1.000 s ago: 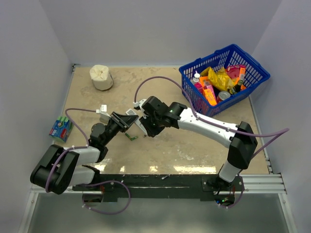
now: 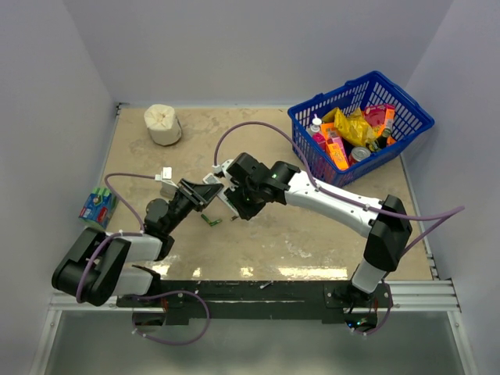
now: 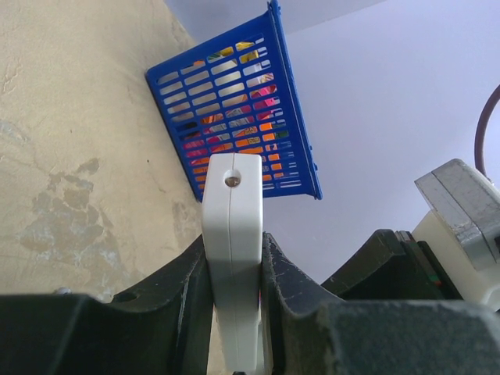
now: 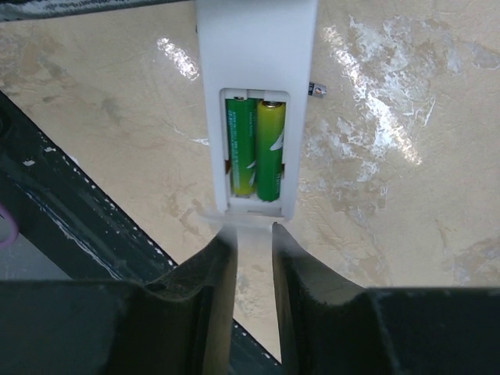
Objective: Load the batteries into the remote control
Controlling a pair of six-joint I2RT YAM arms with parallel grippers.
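Observation:
My left gripper is shut on the white remote [image 3: 233,203], which it holds up at mid-table. In the right wrist view the remote [image 4: 255,47] shows its battery bay with two green batteries lying side by side in it, a green battery [image 4: 242,148] and a yellow-green battery [image 4: 269,152]. My right gripper is just below the bay's lower end, its fingers slightly apart; a blurred translucent shape lies across their tips, too unclear to tell what it is. In the top view small green items [image 2: 211,220] lie on the table beneath the grippers.
A blue basket [image 2: 308,109] full of goods fills the back right. A white roll [image 2: 162,125] stands at the back left, a colourful pack [image 2: 98,207] at the left edge. The front of the table [image 2: 312,250] is clear.
Very little differs in the top view; my right arm's gripper has shifted slightly at the remote, while the left arm holds about the same place.

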